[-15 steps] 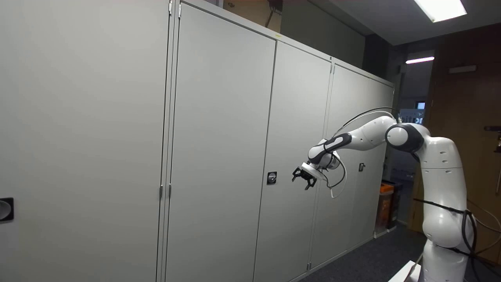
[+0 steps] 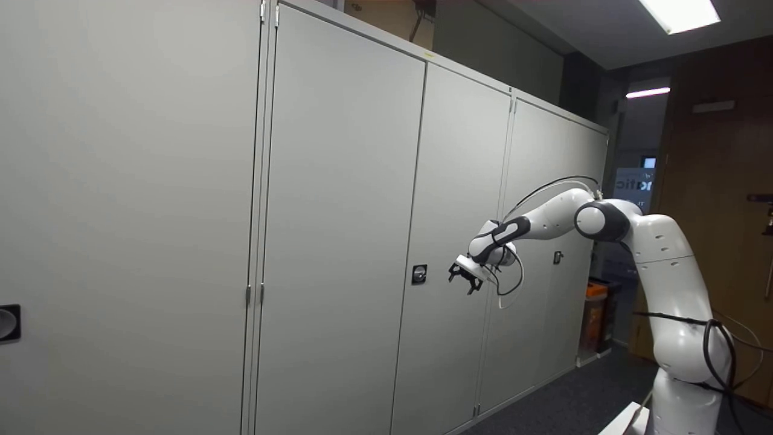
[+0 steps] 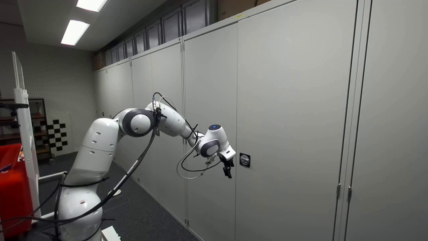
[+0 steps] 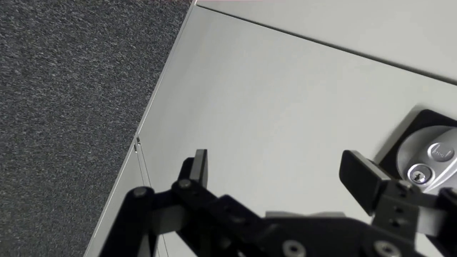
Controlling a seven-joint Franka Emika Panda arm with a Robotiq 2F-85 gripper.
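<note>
My gripper is open, its two black fingers wide apart with nothing between them. A round silver lock handle (image 4: 437,156) on a black square plate sits at the right edge of the wrist view, behind and beyond the right finger (image 4: 362,180), partly cut off by the frame. In exterior view 1 the same handle (image 2: 420,274) is on a grey cabinet door (image 2: 453,181), close to the seam between two doors. The gripper (image 2: 461,281) hangs tilted down to its right, apart from it. From the other side, the gripper (image 3: 227,170) is left of the handle (image 3: 245,160).
Tall grey cabinets form a flat wall along the arm's side. Another handle (image 2: 558,257) is farther down the row. Dark carpet (image 4: 77,107) lies clear below. Loose cables (image 2: 511,286) hang near the wrist. Bins (image 2: 592,312) with orange tops stand past the cabinets.
The arm has leaned forward toward the cabinets, its elbow shifting left in exterior view 1. The gripper has moved slightly left and tilted further down. The cabinet doors look unchanged.
</note>
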